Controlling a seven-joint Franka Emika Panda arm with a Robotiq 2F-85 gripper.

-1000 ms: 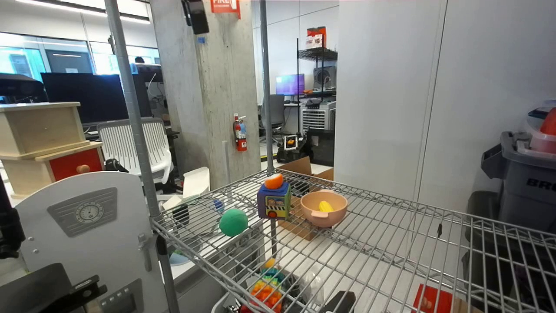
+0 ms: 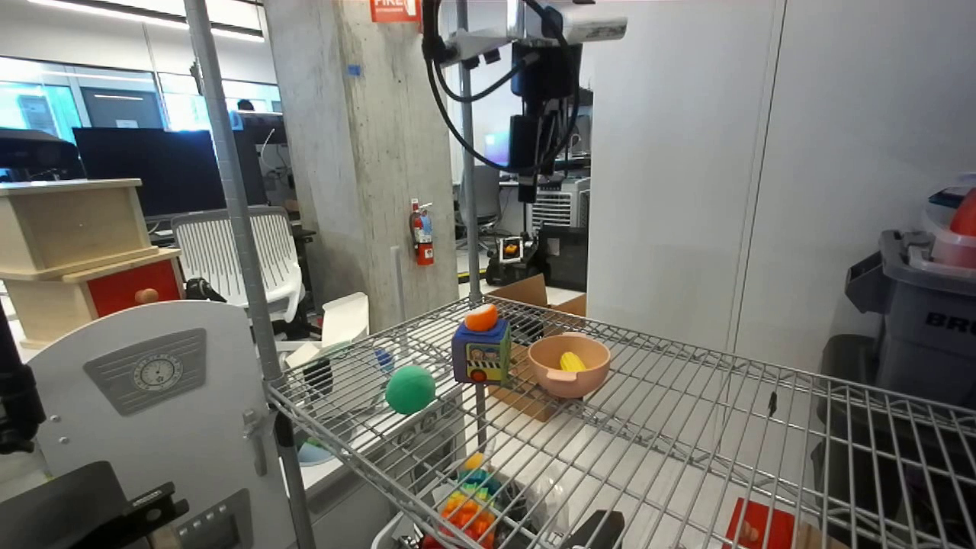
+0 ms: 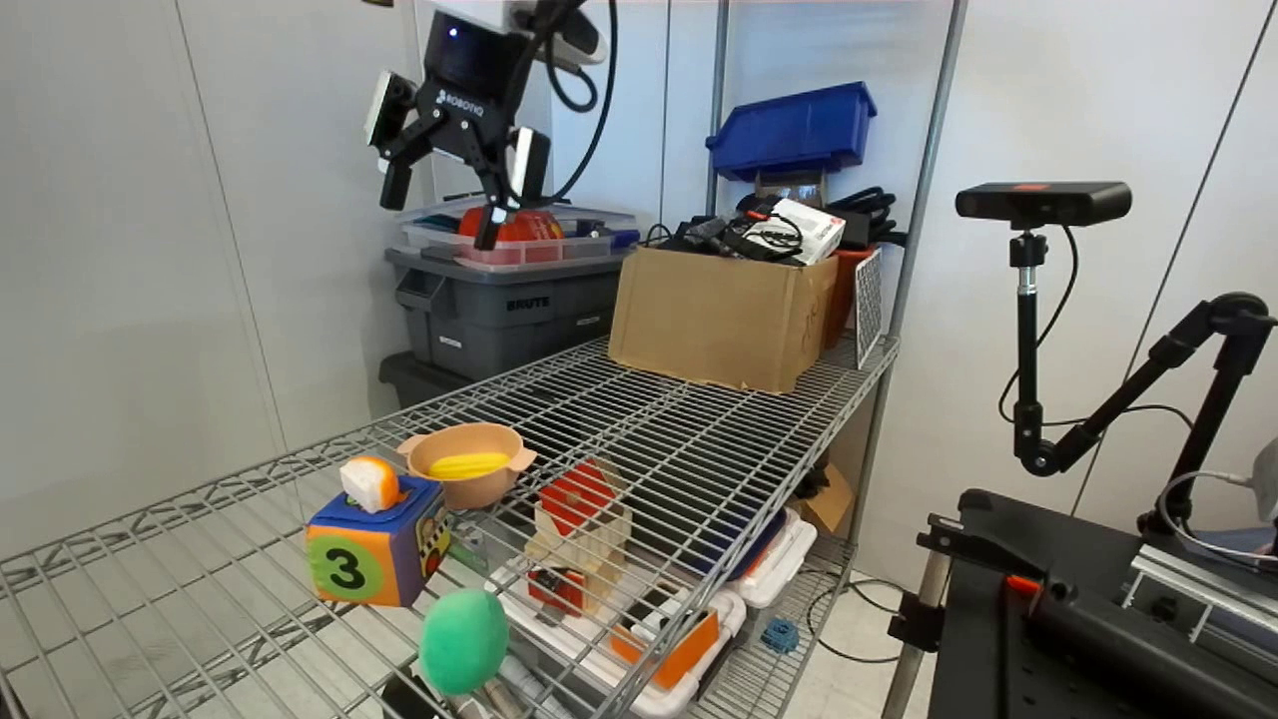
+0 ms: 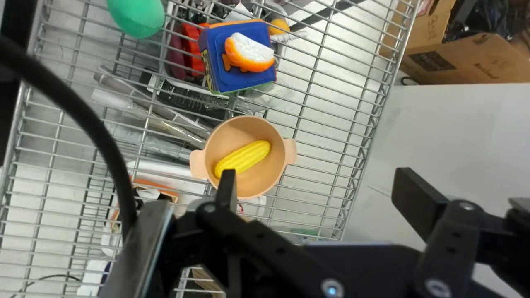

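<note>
High above the wire shelf, my gripper (image 3: 434,220) stands open with nothing between its fingers. Below it on the shelf is a peach two-handled bowl (image 4: 266,133) with a yellow corn cob (image 4: 242,158) lying inside. Beside the bowl sits a blue toy cube (image 3: 356,552), its orange side marked with a 3. On the cube's top rests an orange-and-white wedge (image 4: 249,52). A green egg-shaped object (image 2: 409,390) lies near the shelf's edge, apart from the cube. In the wrist view the gripper's fingers are in the foreground, with the bowl beyond the left one.
The wire shelf (image 2: 691,457) has free room past the bowl. A cardboard box (image 3: 707,314) full of cables stands at its far end in exterior view 2. A metal post (image 2: 239,192) rises at one corner, and a white wall (image 2: 682,183) runs alongside.
In exterior view 1, the arm and gripper have come into the upper middle above the shelf; before, only a dark part showed at the top left. The objects on the shelf have not moved.
</note>
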